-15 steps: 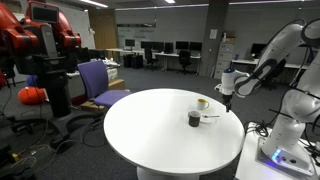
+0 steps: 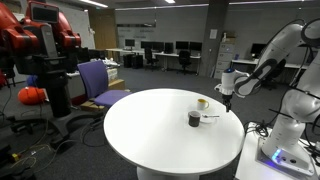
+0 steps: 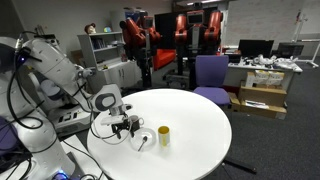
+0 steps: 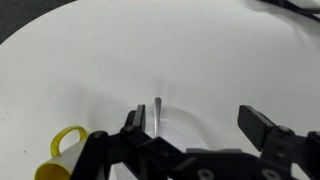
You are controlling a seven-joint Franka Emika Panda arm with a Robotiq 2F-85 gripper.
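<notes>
In the wrist view my gripper is open, with nothing between its fingers, above the table. A spoon (image 4: 157,116) with a thin handle lies on a white plate (image 4: 185,128), partly hidden by the gripper. To the lower left is a yellow mug (image 4: 58,168), its handle towards the table's middle. Both exterior views show the yellow mug (image 3: 164,136) upright, and a dark grey mug (image 2: 194,118) stands on the table too. From the side, the gripper (image 2: 228,106) hangs near the table's edge, apart from the mugs.
The round white table (image 2: 150,130) is clear over most of its surface. A purple chair (image 3: 211,75) stands beyond its far edge. Shelves (image 3: 100,50), desks and monitors line the room behind, well away from the arm.
</notes>
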